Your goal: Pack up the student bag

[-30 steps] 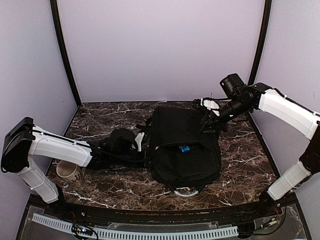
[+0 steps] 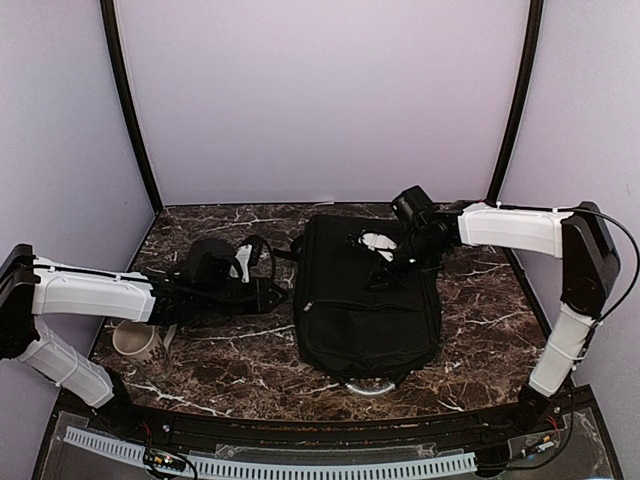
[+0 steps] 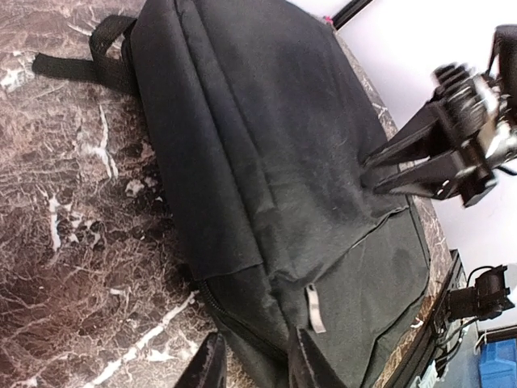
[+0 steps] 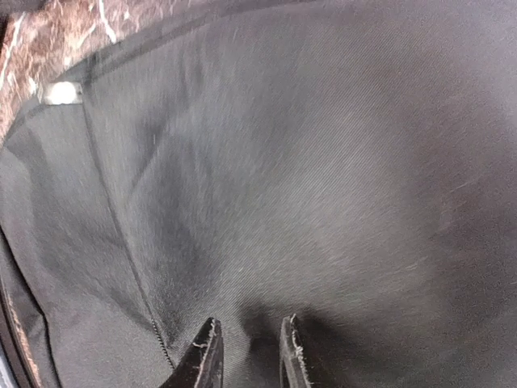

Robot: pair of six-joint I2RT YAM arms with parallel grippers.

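Note:
A black backpack (image 2: 365, 330) lies flat at the table's centre, its front pocket flap down over the opening, with a zipper pull (image 3: 315, 309) at the pocket's left end. My left gripper (image 2: 272, 296) hovers just left of the bag, open, nothing between its fingers, above the side zip in the left wrist view. My right gripper (image 2: 385, 275) is low over the bag's upper panel, right of centre; in the right wrist view its fingers (image 4: 207, 347) stand part open against plain fabric, with nothing visible held between them.
A beige cup (image 2: 135, 342) stands at the front left, partly under the left arm. Bare marble table (image 2: 230, 365) surrounds the bag. Straps reach out from its upper left side.
The right gripper is further left over the bag, and the flap now covers the blue item seen earlier in the pocket. The left gripper has lifted up and back from the pocket's end.

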